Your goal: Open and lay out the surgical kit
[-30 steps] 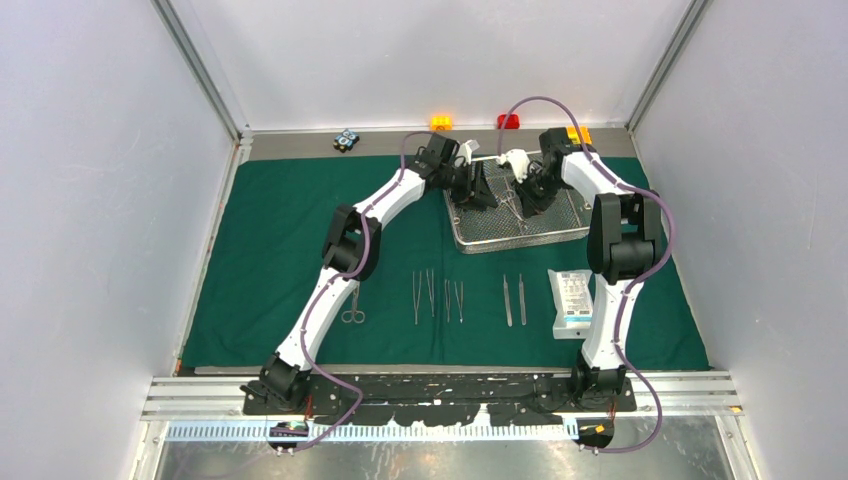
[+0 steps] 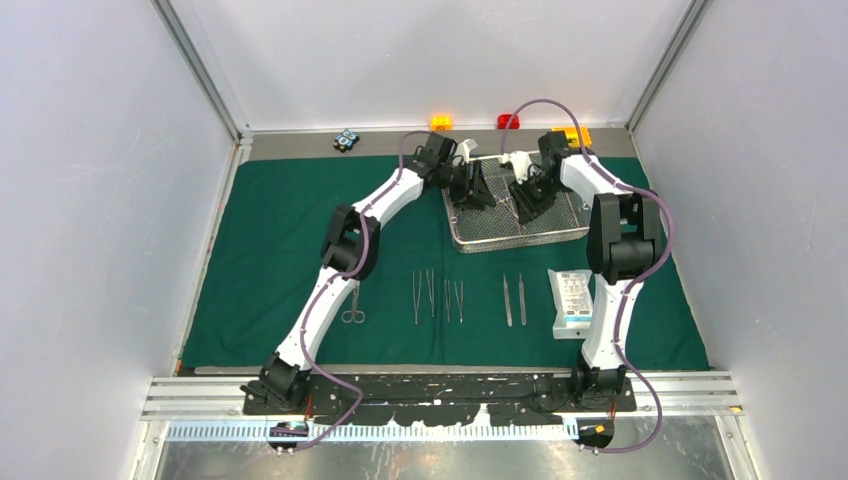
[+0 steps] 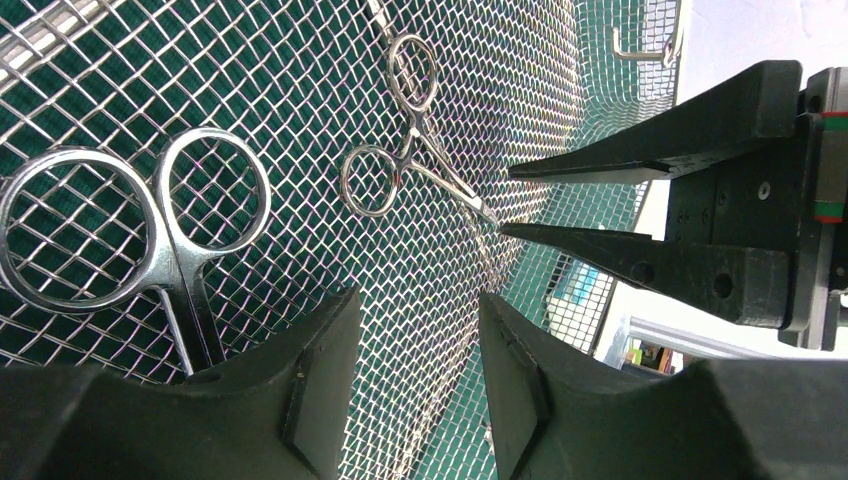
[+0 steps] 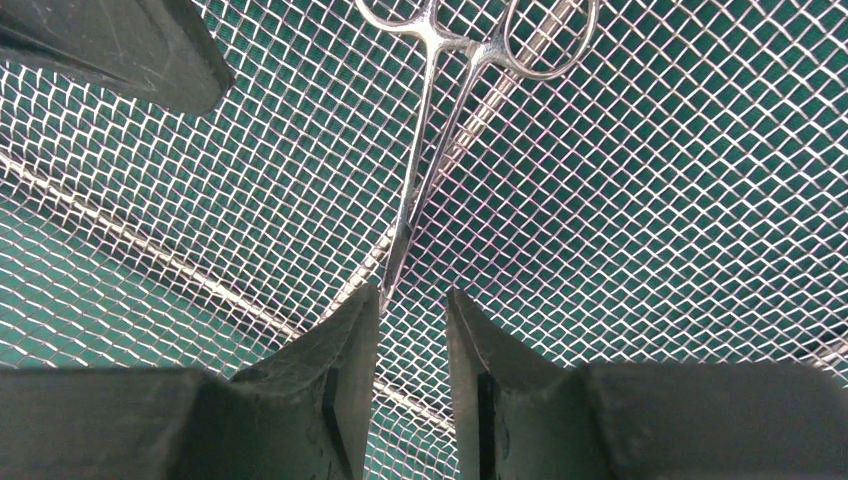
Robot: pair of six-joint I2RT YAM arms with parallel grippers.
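Note:
In the mesh tray (image 2: 520, 240) lie ringed instruments. A hemostat (image 3: 405, 150) rests on the mesh, its tips reaching toward the right arm's fingers. Seen from the right wrist, that hemostat (image 4: 420, 170) points its closed tips at my right gripper, which is open with nothing held. My left gripper stands part open over the tray, only mesh showing between its fingers. Scissor-like handles (image 3: 165, 230) lie beside and partly behind its nearer finger.
On the green cloth in front lie tweezers (image 2: 417, 298), slim handles (image 2: 507, 300) and scissors (image 2: 353, 315) by the left arm. A white package (image 2: 573, 300) lies by the right arm. Yellow and red blocks (image 2: 508, 121) stand behind the tray. The cloth's left side is mostly clear.
My right gripper has shifted slightly toward the tray's front, closer to the hemostat's tips. The left arm shows hardly any movement, and the laid-out instruments are unmoved.

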